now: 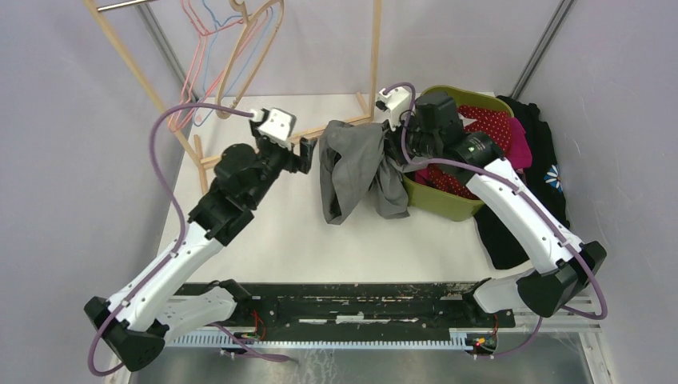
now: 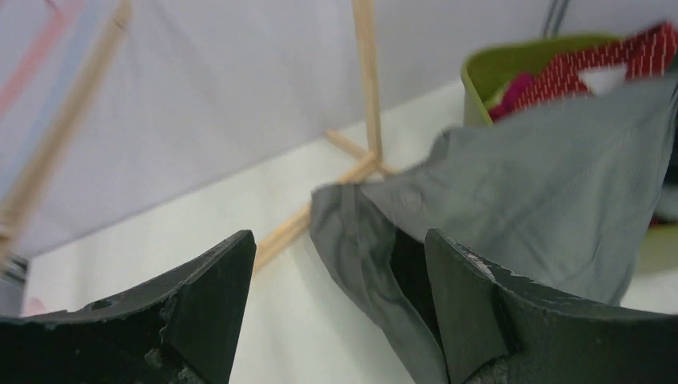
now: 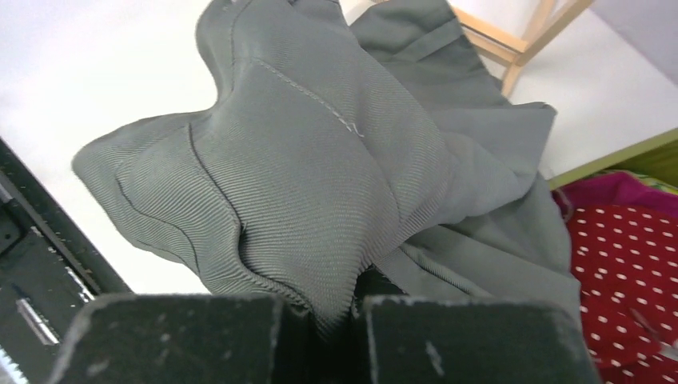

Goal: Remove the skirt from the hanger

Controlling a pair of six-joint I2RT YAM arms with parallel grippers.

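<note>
The grey skirt [image 1: 349,164] hangs in folds from my right gripper [image 1: 390,142], which is shut on it at the left edge of the green basket. In the right wrist view the skirt [image 3: 320,160] fans out from between the two dark fingers. My left gripper [image 1: 305,150] stands open to the left of the skirt, clear of it in the top view. Through its parted fingers [image 2: 204,312] the left wrist view shows table, the wooden rack's legs and the skirt [image 2: 512,192] beyond. A wooden hanger [image 1: 246,60] hangs on the rack with no skirt on it.
Pink and blue hangers [image 1: 196,72] hang beside the wooden one at the back left. The green basket [image 1: 440,202] holds red dotted and magenta cloth. Black cloth [image 1: 502,240] lies right of it. The front middle of the table [image 1: 344,256] is bare.
</note>
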